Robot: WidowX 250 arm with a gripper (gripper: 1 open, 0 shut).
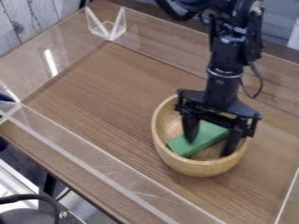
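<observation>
A tan round bowl [198,163] sits on the wooden table at the right of centre. Inside it lies a green oblong object [184,143]. My black gripper [211,127] reaches down from the top over the bowl, open, its fingers spread inside the rim on either side of the green object, partly covering it. Whether the fingers touch it I cannot tell.
A white wire or plastic holder [107,24] stands at the back left. Black cables lie at the bottom left corner. The wooden table [87,105] is clear to the left of the bowl.
</observation>
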